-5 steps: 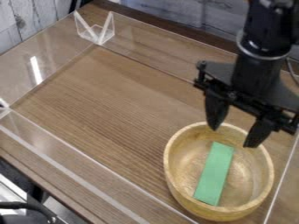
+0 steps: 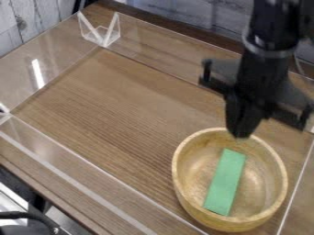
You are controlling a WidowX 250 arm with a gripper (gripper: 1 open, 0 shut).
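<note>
A shallow tan bowl (image 2: 196, 174) stands at the lower right of the table. A green flat bar (image 2: 225, 182) lies in it, tilted lengthwise. Above the bowl hangs my dark gripper (image 2: 247, 116), its several finger tips pointing down, clear of the green bar. How far apart its fingers stand is hard to tell.
A wide wooden table (image 2: 98, 128) fills the view, with open room left of the bowl. A small clear plastic object (image 2: 101, 29) sits at the back left. Black cables lie off the table's lower left edge.
My gripper has risen since about a second ago. The bowl and green bar look unmoved.
</note>
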